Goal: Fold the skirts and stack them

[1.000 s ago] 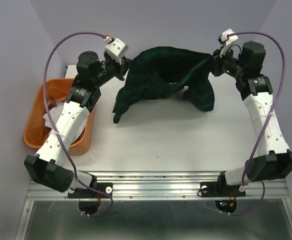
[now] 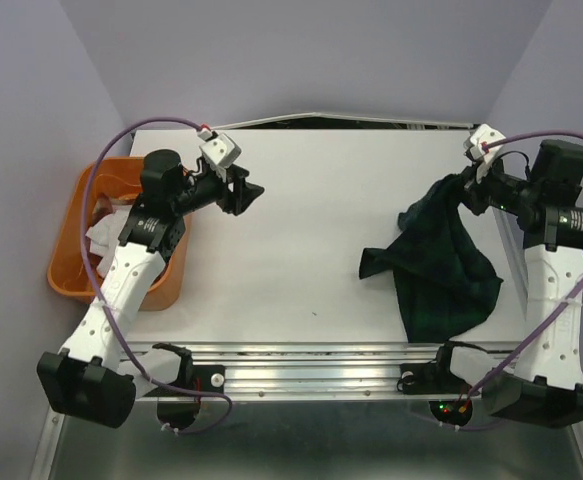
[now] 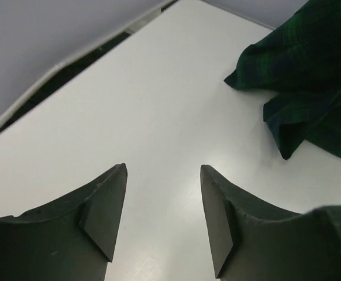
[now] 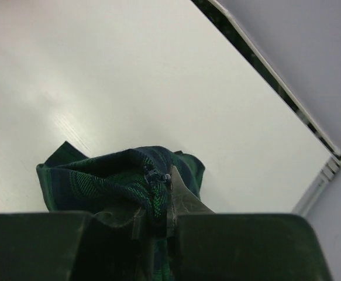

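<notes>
A dark green plaid skirt is bunched on the right side of the white table, its upper end lifted in my right gripper, which is shut on it. In the right wrist view the skirt rises folded into the fingers. My left gripper hangs over the left of the table with its fingers apart and nothing between them; in the left wrist view the skirt lies beyond it at the upper right.
An orange bin holding white cloth stands at the left, partly behind my left arm. The middle and left of the white tabletop are otherwise clear. Grey walls border the back and sides.
The skirt, earlier held up between both grippers, has moved right and now hangs from my right gripper alone, its lower part spread toward the front. My left gripper has let go and swung back over the table.
</notes>
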